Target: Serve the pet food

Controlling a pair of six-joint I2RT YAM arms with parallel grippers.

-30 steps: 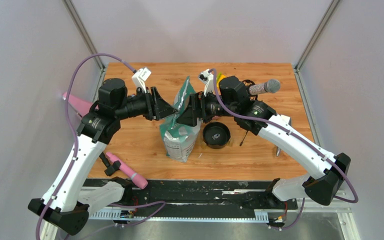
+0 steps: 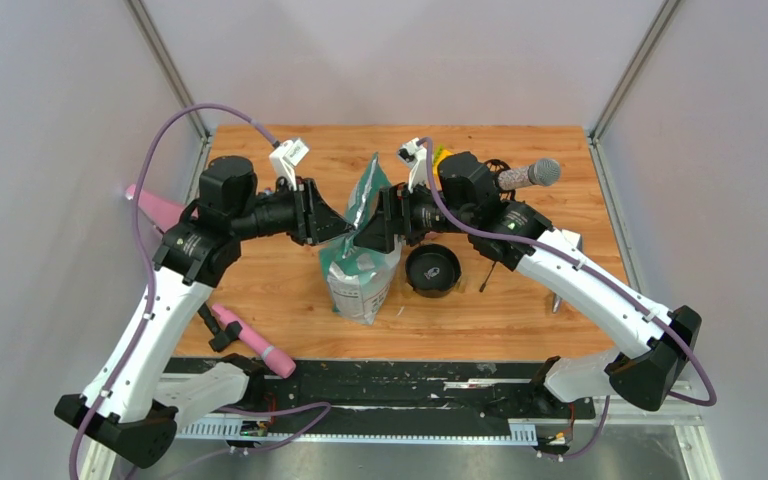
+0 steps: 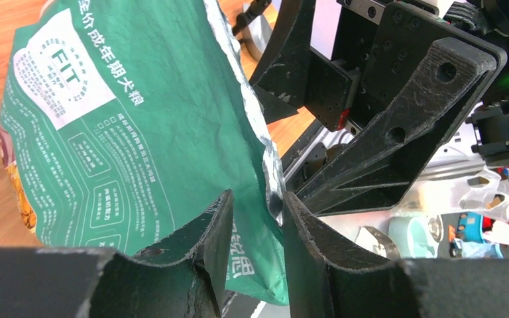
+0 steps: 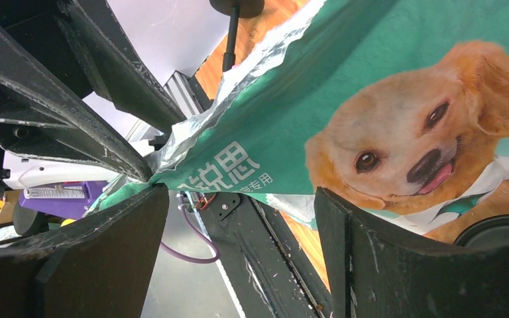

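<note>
A green pet food bag (image 2: 360, 280) with a silver top edge stands mid-table. In the left wrist view my left gripper is at that top edge, fingers part open, one beside the crimped strip. My right gripper is open on the bag's other side, its fingers around the lower part of the dog-printed bag top in its view; whether they touch is unclear. A black bowl (image 2: 433, 270) sits just right of the bag.
A pink tool (image 2: 265, 345) lies at the front left. A microphone (image 2: 530, 174) and other items are at the back right, partly behind the right arm. The back left of the table is clear.
My left gripper has shifted very slightly at the bag's top edge. The bag and right arm look unchanged.
</note>
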